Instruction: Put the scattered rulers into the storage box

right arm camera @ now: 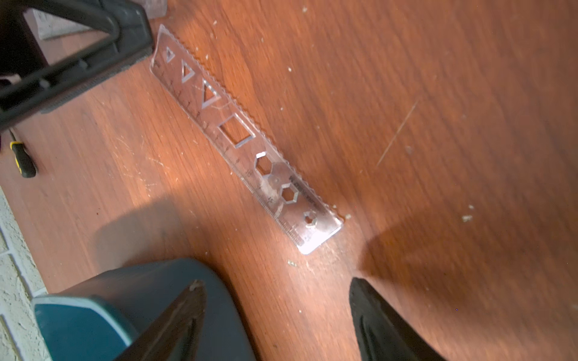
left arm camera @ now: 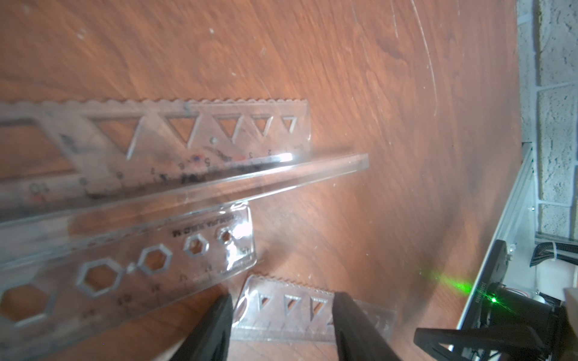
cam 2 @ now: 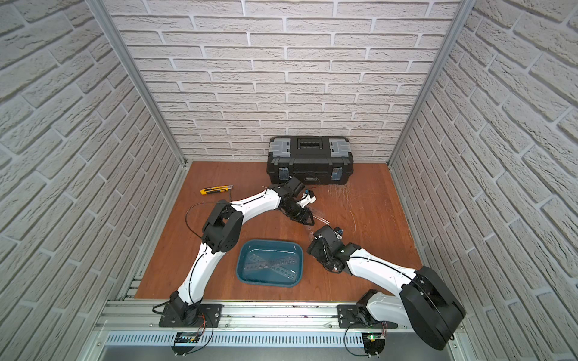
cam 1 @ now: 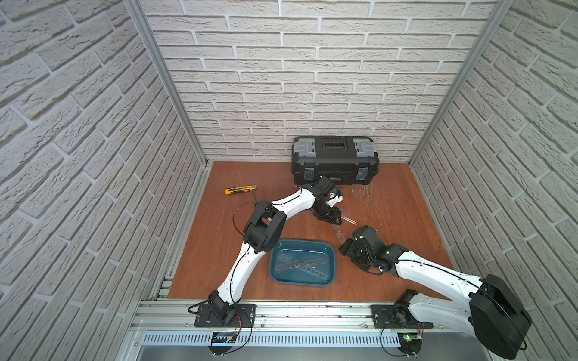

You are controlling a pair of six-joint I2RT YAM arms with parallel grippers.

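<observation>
The teal storage box (cam 1: 277, 278) stands at the front of the table, with transparent rulers (cam 1: 301, 263) crossed inside it. On the wood, a clear ruler (right arm camera: 207, 123) with cut-out shapes lies between the two grippers, free of both. Above it the right gripper is open and empty, beside the box. My left gripper is open over the table, one ruler (left arm camera: 287, 303) showing beyond the gap between its fingers. Further rulers lie close together there: a toothed one (left arm camera: 210, 129), a narrow bar (left arm camera: 289, 177) and one with hexagons (left arm camera: 144, 252).
At the back stands a black toolbox (cam 1: 334, 165). A yellow cutter (cam 1: 240, 189) lies at the far left, and a small screwdriver (right arm camera: 24, 159) shows in the right wrist view. The right side of the table is mostly clear. Both grippers are close together.
</observation>
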